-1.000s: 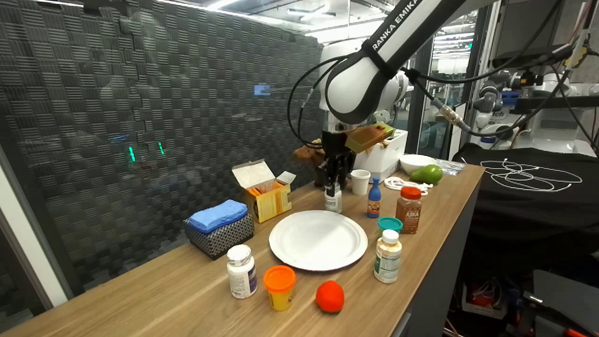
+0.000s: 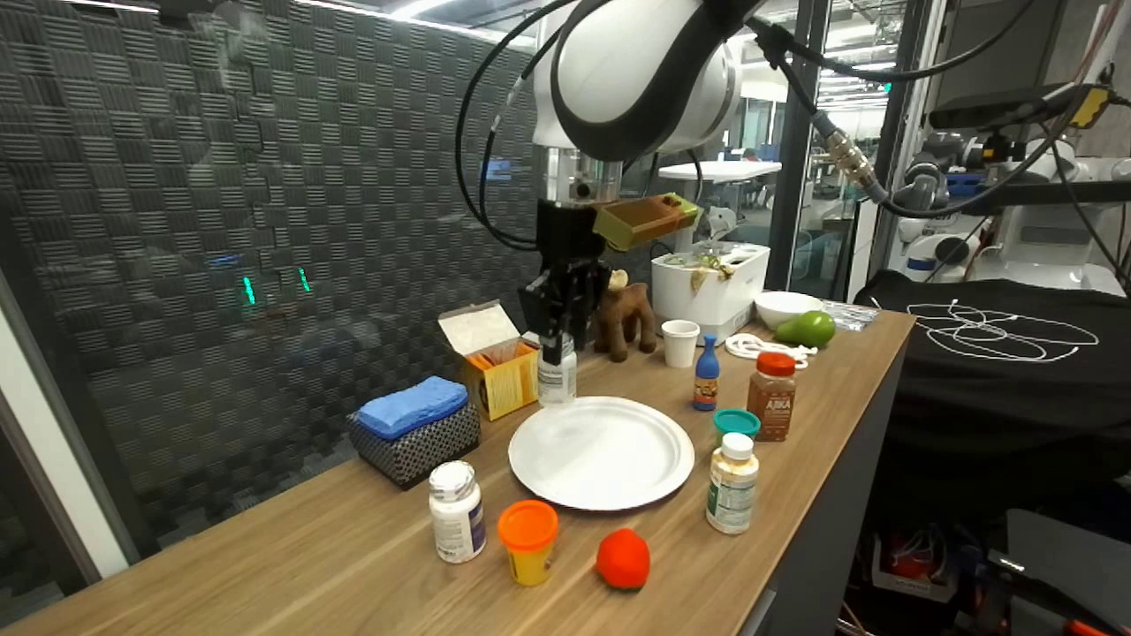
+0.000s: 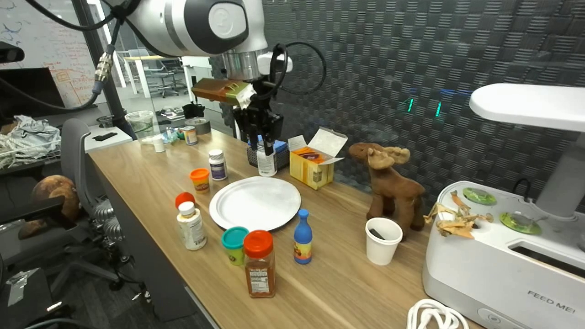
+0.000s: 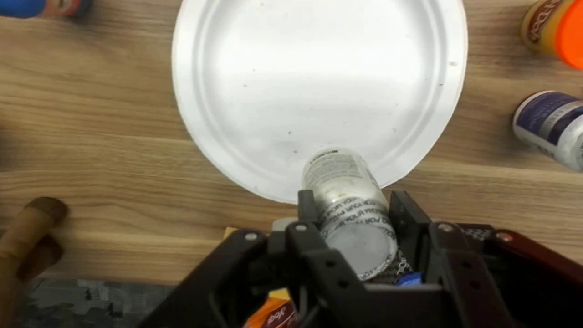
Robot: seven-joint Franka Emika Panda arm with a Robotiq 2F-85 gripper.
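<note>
My gripper is shut on a white bottle [image 4: 341, 175], one finger on either side of its cap end. In the wrist view the bottle's lower end overlaps the near rim of the white plate [image 4: 322, 71]. From the first outside view, the held bottle [image 2: 557, 380] appears upright at the plate's back left edge, beside the yellow tea box [image 2: 506, 380]. The second outside view has the bottle [image 3: 267, 164] behind the plate [image 3: 257, 203]; whether its base touches the table cannot be told. The plate is empty.
A purple-labelled bottle [image 2: 458, 514], an orange-lidded tub [image 2: 527, 541], a red object [image 2: 623, 558] and a white-capped bottle [image 2: 732, 488] stand around the plate's front. To its right are a blue bottle [image 2: 706, 376] and a spice jar [image 2: 771, 397]. A brown moose toy [image 3: 392, 183] stands behind.
With the bottle in its grip, my gripper has moved left along the back of the plate, away from the paper cup and towards the tea box. The plate has stayed put.
</note>
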